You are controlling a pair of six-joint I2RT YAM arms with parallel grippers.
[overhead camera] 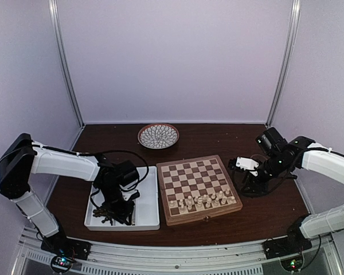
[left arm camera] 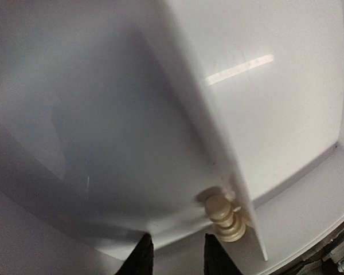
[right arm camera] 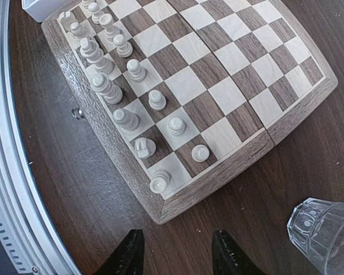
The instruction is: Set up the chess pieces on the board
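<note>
A single light pawn (left arm camera: 221,216) rests in the white tray (overhead camera: 149,195), close against the tray's divider (left arm camera: 215,123). My left gripper is down in the tray with its fingers apart; the pawn is just beyond the right-hand finger, not between them. Brown pieces (overhead camera: 105,219) in the tray are partly covered by the left arm. On the chessboard (overhead camera: 198,177), light pieces fill the near two rows, including a pawn (right arm camera: 200,153) and a rook (right arm camera: 160,181). Right of the board, my right gripper has parted, empty fingers above the table.
A clear glass (right arm camera: 321,229) is near the right gripper. Behind the board sits a patterned bowl (overhead camera: 158,136). The far part of the board is bare, and the dark table (overhead camera: 246,223) is free in front on the right.
</note>
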